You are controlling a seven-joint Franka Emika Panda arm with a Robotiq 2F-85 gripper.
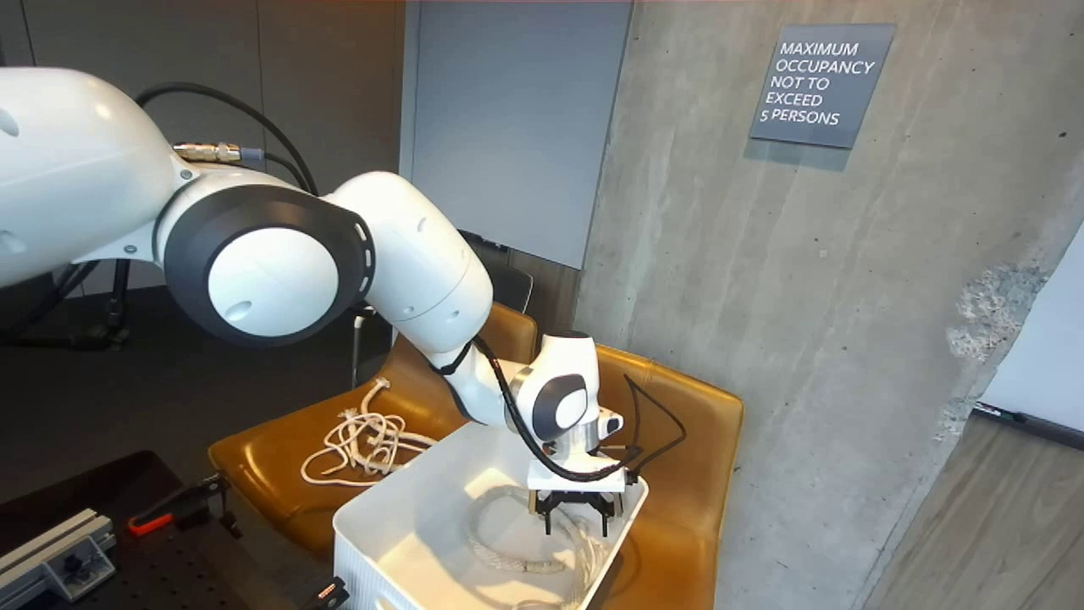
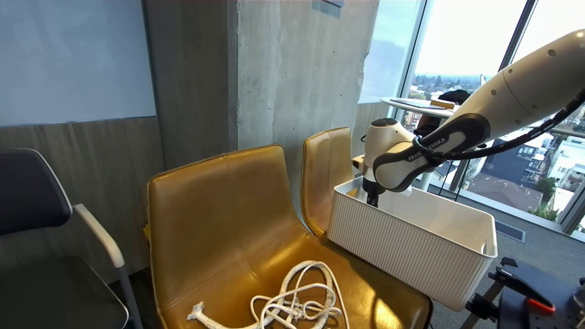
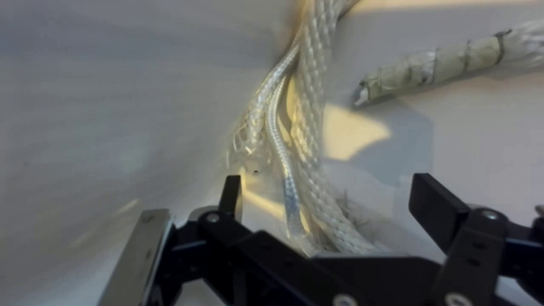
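Inside the white bin (image 1: 356,549) lies a thick braided white rope (image 3: 312,97), with thinner strands beside it along the bin's wall. One taped rope end (image 3: 433,66) rests apart on the bin floor. My gripper (image 1: 576,524) is down within the bin at its far right side, pointing downward. In the wrist view its fingers (image 3: 438,211) are spread apart, and the rope runs through the space ahead of and beneath them, not clamped. From the second exterior view the bin's ribbed side (image 2: 406,241) hides the rope and most of the fingertips.
A tangled white rope (image 2: 296,307) lies on the tan chair (image 2: 219,208) beside the bin. Another tan chair back (image 2: 326,170) stands behind. A dark table with a clamp (image 1: 178,503) is near the front left. The bin walls surround my gripper closely on one side.
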